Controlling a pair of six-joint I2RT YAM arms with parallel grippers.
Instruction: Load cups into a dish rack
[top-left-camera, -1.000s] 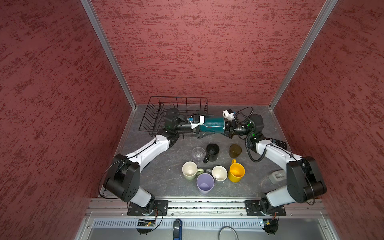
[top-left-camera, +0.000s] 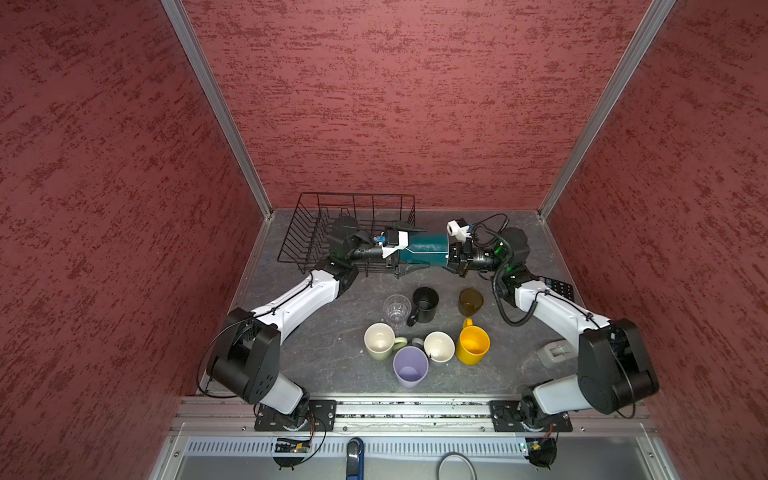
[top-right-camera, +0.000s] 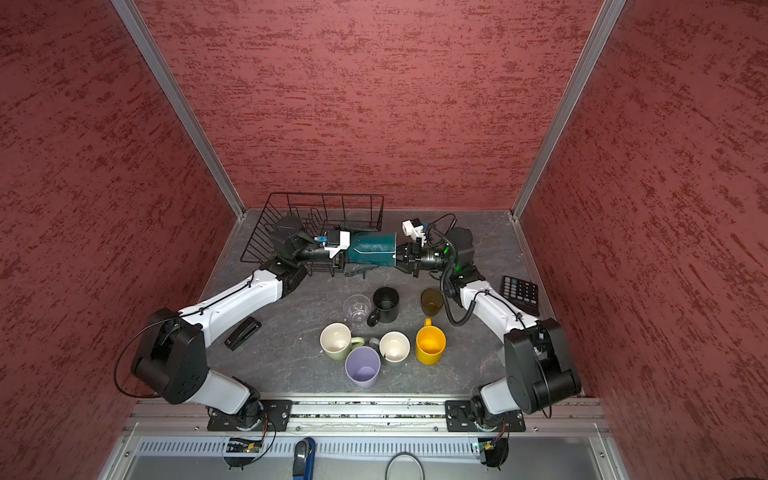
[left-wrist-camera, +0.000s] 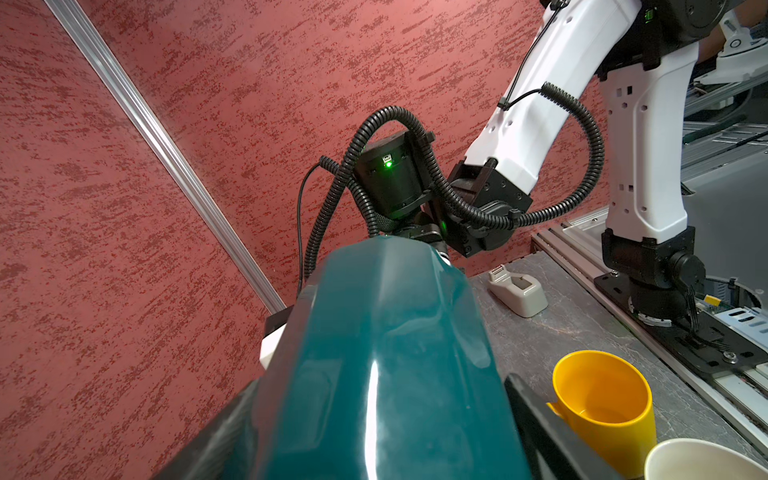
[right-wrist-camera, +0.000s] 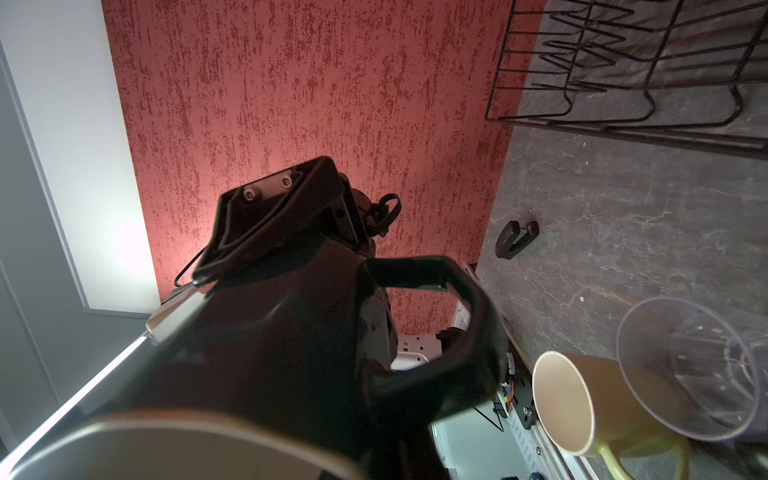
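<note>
A teal mug (top-left-camera: 425, 249) hangs on its side above the table, between my two grippers. My right gripper (top-left-camera: 456, 256) is shut on it at the rim end. At the opposite, base end, my left gripper (top-left-camera: 414, 248) is open, its fingers (left-wrist-camera: 544, 428) on either side of the mug without gripping it. The mug's handle shows in the right wrist view, while its body fills the lower middle of the left wrist view. Behind the left arm stands the black wire dish rack (top-left-camera: 358, 193), partly covered by that arm; no cup shows in its visible part.
Several cups stand in front: a clear glass (top-left-camera: 397, 310), black mug (top-left-camera: 425, 302), brown glass (top-left-camera: 470, 301), cream mug (top-left-camera: 379, 341), purple cup (top-left-camera: 410, 365), white cup (top-left-camera: 439, 347) and yellow mug (top-left-camera: 473, 345). A small black object lies on the table (top-right-camera: 288, 340) at the left.
The right arm's elbow has shifted slightly outward to the right. The mug has stayed almost in place between the grippers, and the left arm has not visibly moved.
</note>
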